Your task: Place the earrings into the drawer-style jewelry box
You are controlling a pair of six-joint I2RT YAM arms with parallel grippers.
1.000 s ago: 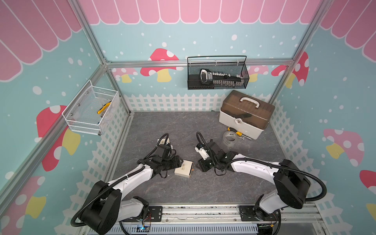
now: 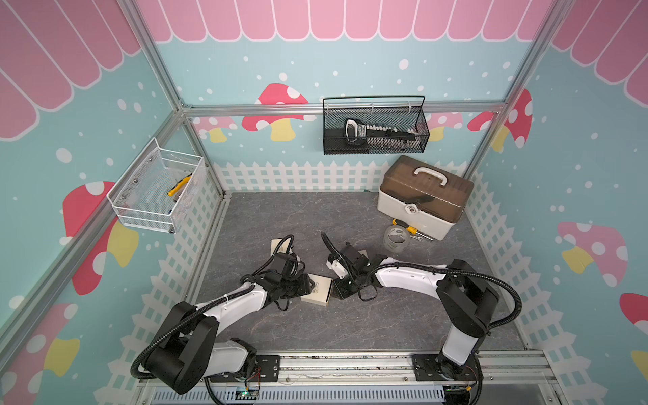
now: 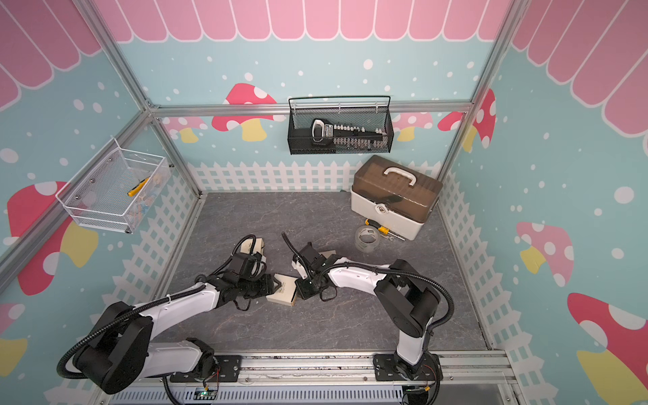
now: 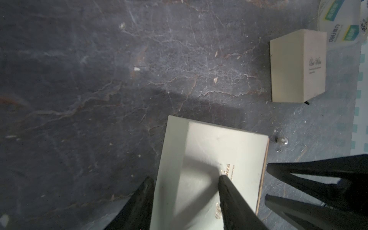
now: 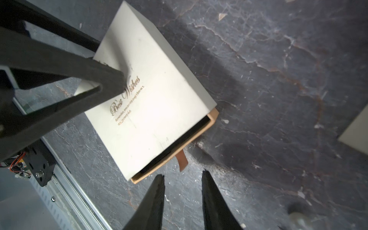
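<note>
The cream drawer-style box (image 2: 317,290), printed "Best Wishes", lies on the table between my grippers. In the right wrist view its drawer edge (image 5: 207,124) shows slightly out, with a brown pull tab (image 5: 181,160). My left gripper is over the box top, fingers part open with the box's edge between them. My right gripper is part open just beside the tab, nothing between its fingers. A small shiny piece (image 4: 282,140) lies beside the box in the left wrist view; I cannot tell whether it is an earring.
Another cream box (image 4: 291,71) lies nearby. A tape roll (image 2: 395,237), a yellow screwdriver (image 2: 405,226) and a brown-lidded toolbox (image 2: 425,192) are at the back right. The back left of the table is mostly clear.
My right gripper has moved left toward the drawer box. My left gripper has shifted only slightly.
</note>
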